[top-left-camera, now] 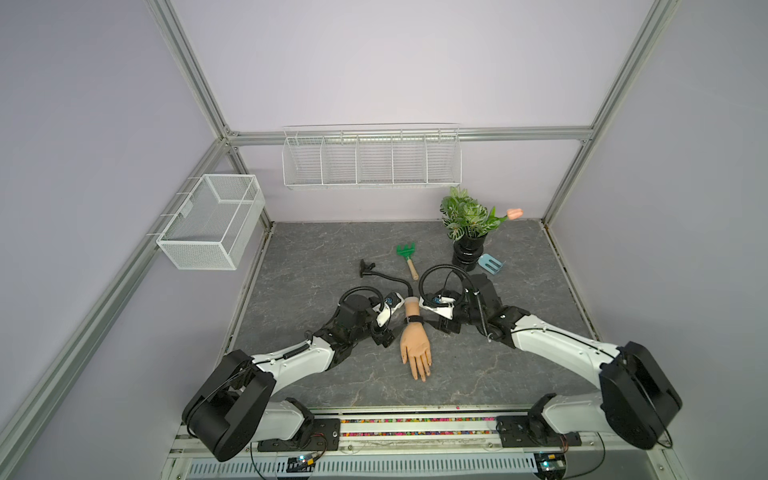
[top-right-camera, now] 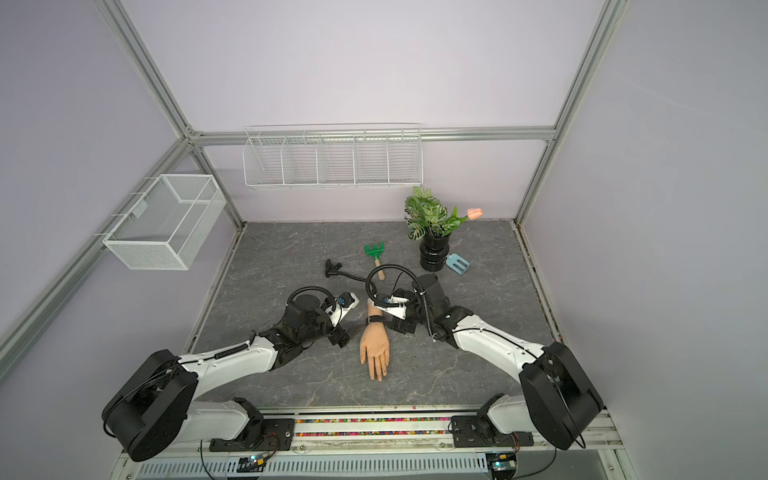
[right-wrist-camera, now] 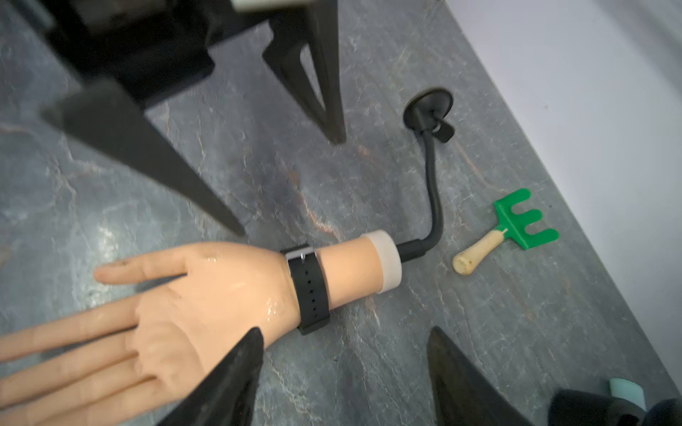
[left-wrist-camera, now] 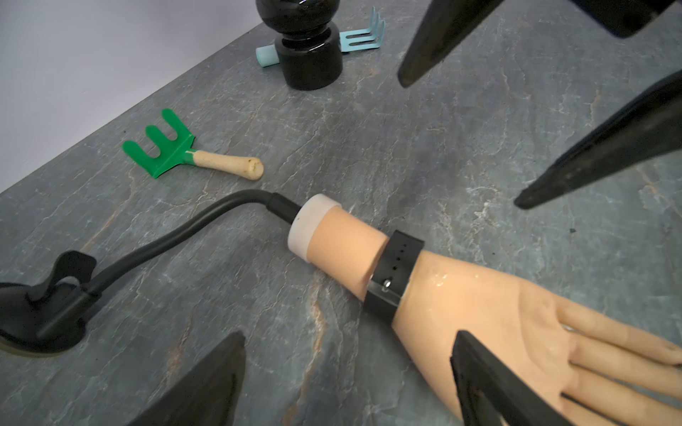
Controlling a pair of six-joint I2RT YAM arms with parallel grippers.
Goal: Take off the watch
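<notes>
A black watch (left-wrist-camera: 395, 272) is fastened round the wrist of the flesh-coloured model hand (right-wrist-camera: 220, 298), its buckle and holed strap on the palm side. The hand lies palm up, fingers toward the front. In the left wrist view my left gripper is open, one fingertip overlapping the view of the palm's edge and nothing between the fingers. My right gripper stands apart-fingered on the other side of the wrist, also empty. Neither is closed on the strap. The watch's face is hidden beneath the wrist.
A black bendy stand (right-wrist-camera: 431, 177) with a suction base joins the forearm. Behind lie a green fork (left-wrist-camera: 170, 145), a black vase (top-left-camera: 468, 252) and a blue fork (top-left-camera: 489, 263). White baskets (top-left-camera: 212, 220) hang on the walls. The table on both sides of the hand is clear.
</notes>
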